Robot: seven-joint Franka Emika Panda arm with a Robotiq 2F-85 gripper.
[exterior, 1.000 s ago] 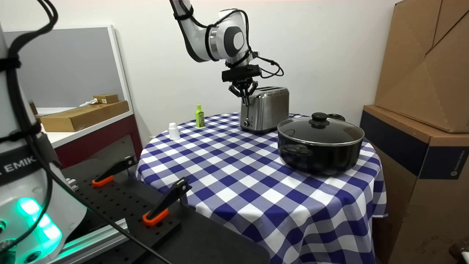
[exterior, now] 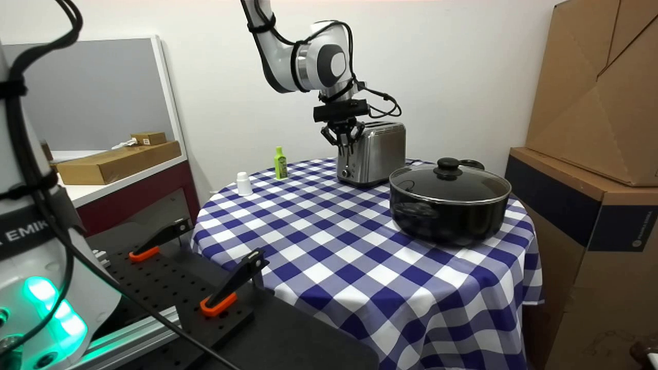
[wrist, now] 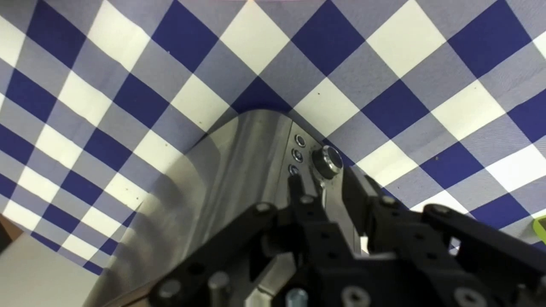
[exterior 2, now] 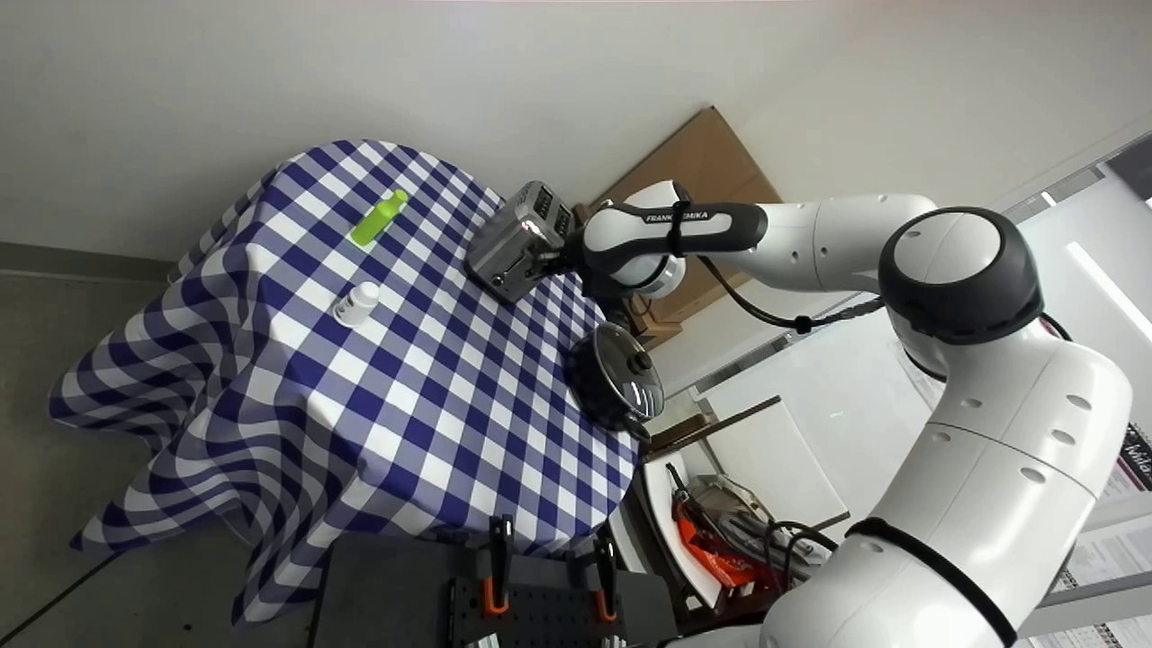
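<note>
A silver toaster (exterior: 385, 154) stands upright at the back of the checked table, with a round knob (wrist: 327, 161) and several small buttons on its narrow control face. My gripper (exterior: 346, 151) points down in front of that face, above the knob. Seen from the wrist, the gripper has its two fingers a little apart, with part of the control face showing through the gap. Nothing is visibly held. Whether a fingertip touches the toaster cannot be told, and the fingers hide the lower part of the face in this view.
A black lidded pot (exterior: 450, 206) sits to the right of the toaster in exterior view 1. Off to the left are a green bottle (exterior: 280, 164) and a white bottle (exterior: 244, 184). Bare checked cloth (exterior: 308, 228) covers the middle of the table.
My gripper has come down a little along the toaster's control face and shifted slightly right in exterior view 1. Its fingers now show farther apart. The toaster, pot and bottles look unmoved.
</note>
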